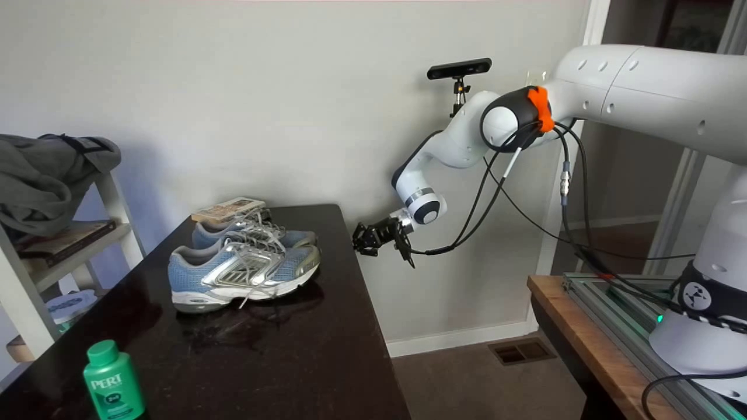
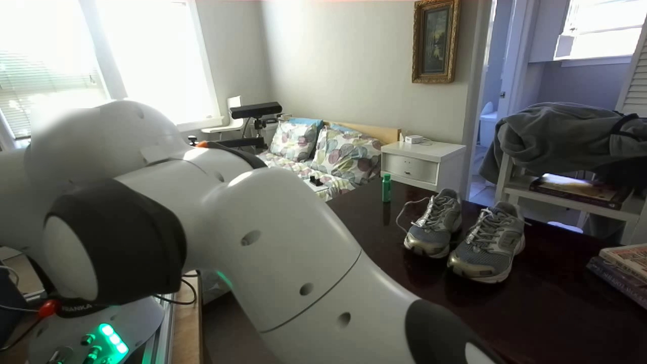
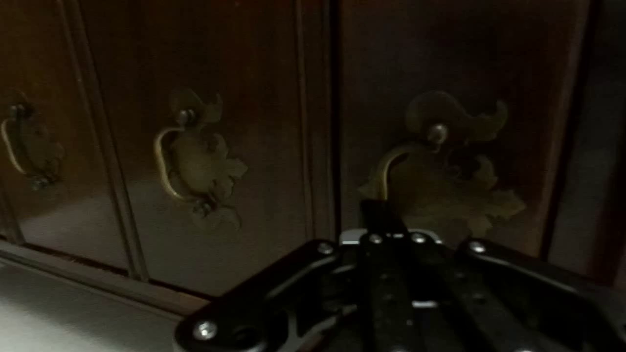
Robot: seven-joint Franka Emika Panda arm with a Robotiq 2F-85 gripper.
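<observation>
The gripper is shut, and nothing shows between its fingers. In the wrist view its tips stand in front of the lower part of a curved brass drawer handle (image 3: 386, 167), hiding that end; whether they touch it I cannot tell. The handle sits on an ornate backplate (image 3: 437, 187) on a dark wooden drawer front. A second brass handle (image 3: 161, 161) is on the neighbouring drawer, clear of the gripper. From exterior view 1 the gripper (image 1: 358, 239) appears at the far right side of the dark dresser (image 1: 315, 357), close to its edge.
On the dresser top stand a pair of blue-silver sneakers (image 1: 245, 273), a green bottle (image 1: 114, 388) and books (image 1: 227, 209). A grey cloth (image 1: 49, 182) lies over a white shelf. Open floor (image 1: 476, 381) separates the dresser from the robot's bench.
</observation>
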